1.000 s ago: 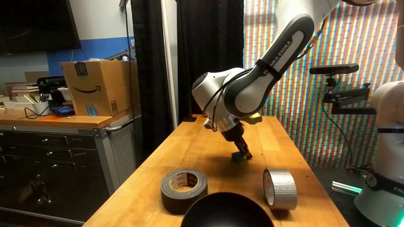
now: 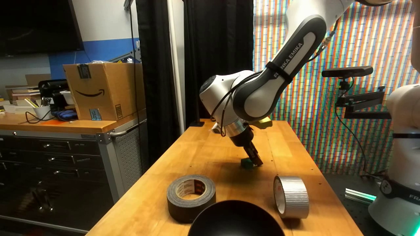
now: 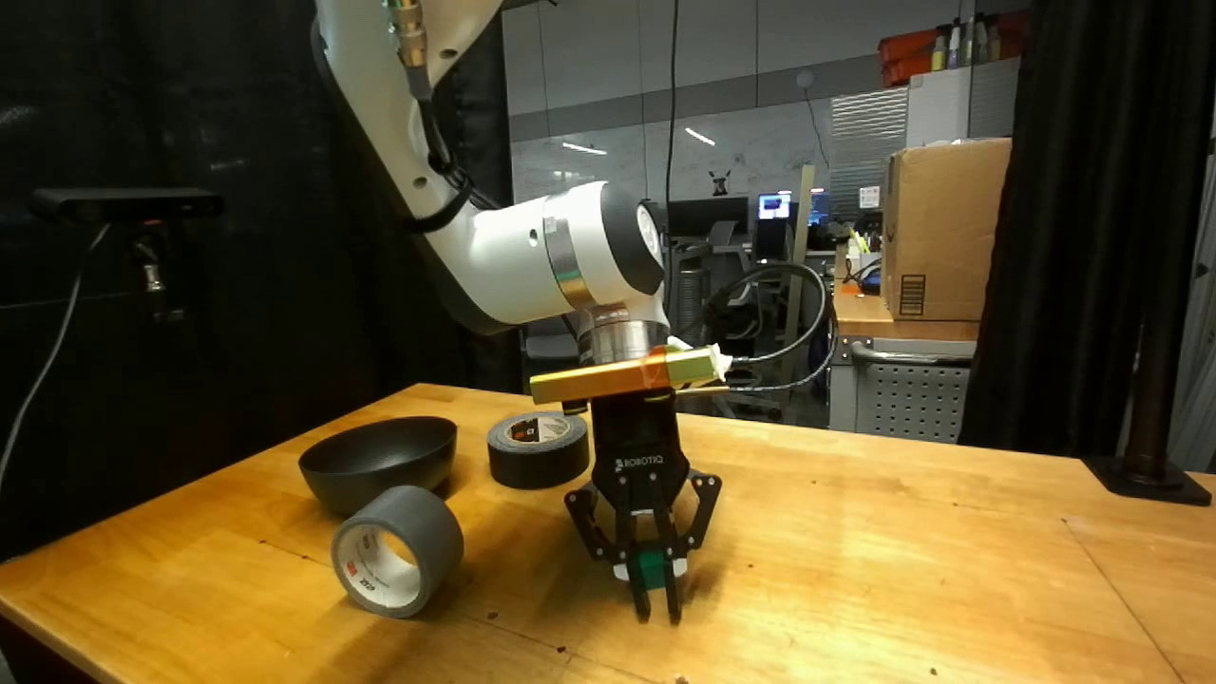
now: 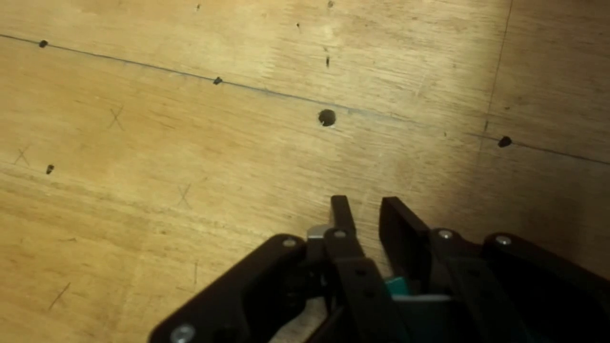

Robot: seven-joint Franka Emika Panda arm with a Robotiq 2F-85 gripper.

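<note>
A small green block (image 3: 652,568) is on the wooden table, showing between the fingers of my gripper (image 3: 657,612) in exterior view 2. The wrist view shows a clear gap between the two fingertips of the gripper, so it stands open, low over the tabletop. Only a sliver of the green block (image 4: 398,286) appears there, low between the fingers and mostly hidden. From exterior view 1, the green block (image 2: 246,163) lies right beside the gripper (image 2: 258,161). Whether any finger touches it I cannot tell.
A dark tape roll (image 2: 191,196) lies flat on the table, and a silver tape roll (image 2: 296,196) rests on its side. Near them is a black bowl (image 3: 382,456). Open wood stretches across the right of the table (image 3: 912,547) in exterior view 2.
The arm keeps its place. At the fingertips there is a slight difference: a finger that looked lighter and apart now appears darker and closer in line. The block looks unmoved.
</note>
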